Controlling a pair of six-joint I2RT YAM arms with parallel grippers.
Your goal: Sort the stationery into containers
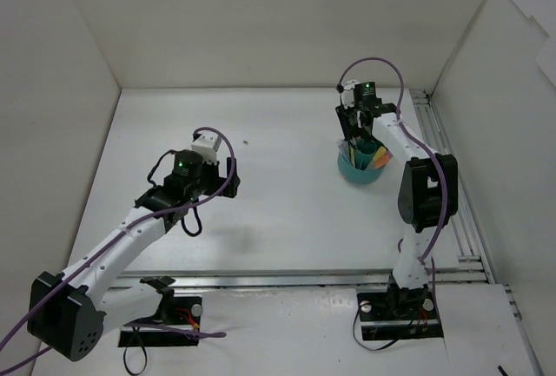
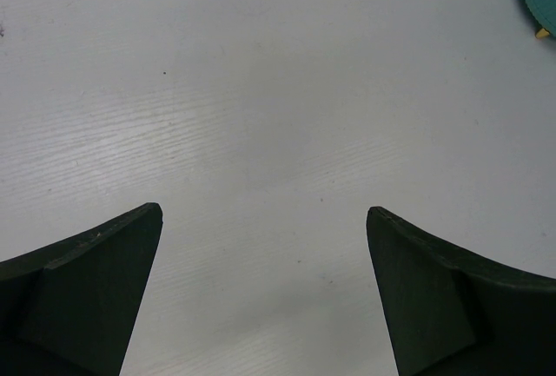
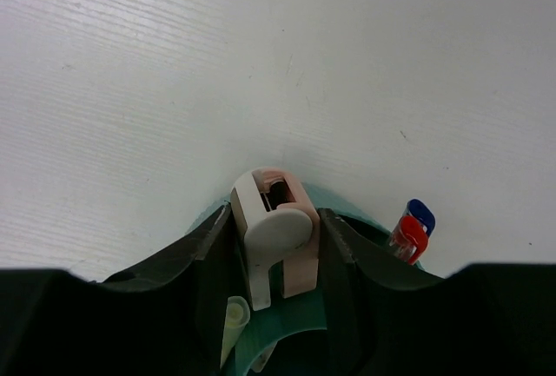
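A teal round container (image 1: 356,174) on the right of the table holds pens and other stationery. In the right wrist view my right gripper is shut on a white-and-pink item (image 3: 276,228) at the container's far rim; how far it sits inside is unclear. A red-and-blue item (image 3: 410,230) and a pale tube (image 3: 233,324) stand beside it in the container. My left gripper (image 1: 228,176) hangs open over the left of the table; in the left wrist view its fingers (image 2: 78,298) are wide apart over bare surface.
The white table (image 1: 269,220) is clear in the middle and left. Walls stand at back and sides, with a metal rail (image 1: 287,276) along the front edge. The teal container shows at the upper right of the left wrist view.
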